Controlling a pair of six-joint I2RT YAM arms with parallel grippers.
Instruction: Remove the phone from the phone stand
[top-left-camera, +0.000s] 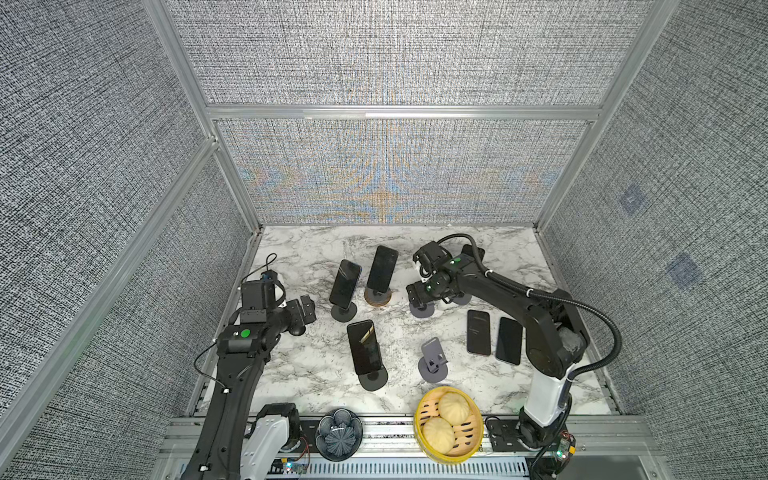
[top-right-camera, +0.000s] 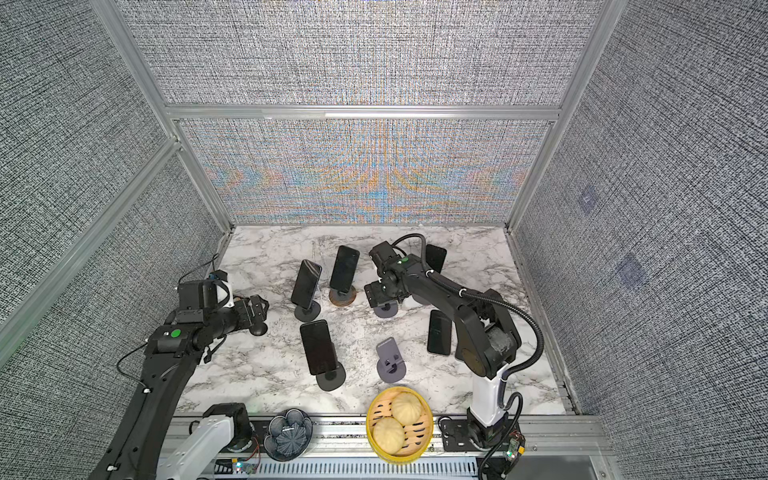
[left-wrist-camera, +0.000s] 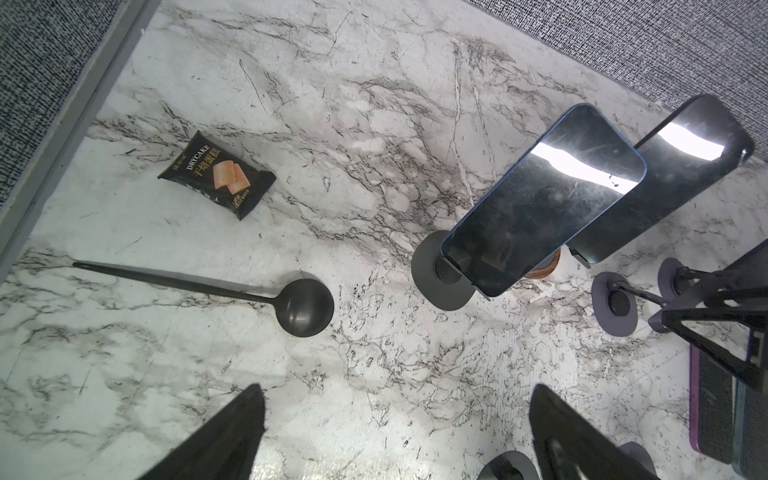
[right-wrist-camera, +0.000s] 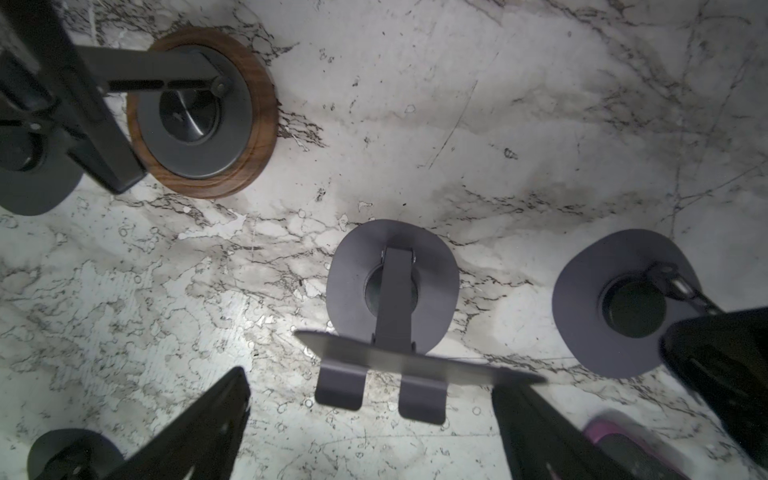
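Note:
Phones stand tilted on holders: one on a dark stand (top-left-camera: 344, 313), one on a wood-rimmed stand (top-left-camera: 378, 297), and a black front phone (top-left-camera: 365, 347). Another phone (top-right-camera: 435, 256) shows at the far right behind my right arm. My right gripper (top-left-camera: 414, 294) is over an empty grey-purple stand (right-wrist-camera: 392, 288). In the right wrist view its fingers (right-wrist-camera: 216, 424) are apart, with the stand's back plate between and below them; contact at the right finger cannot be judged. My left gripper (top-left-camera: 308, 309) stays open and empty at left, away from the phones.
Two phones, a black one (top-left-camera: 478, 332) and another beside it (top-left-camera: 509, 340), lie flat at right. An empty stand (top-left-camera: 433, 358) is in front. A black ladle (left-wrist-camera: 304, 307) and snack packet (left-wrist-camera: 220, 174) lie at left. A bun steamer (top-left-camera: 448, 424) sits at the front edge.

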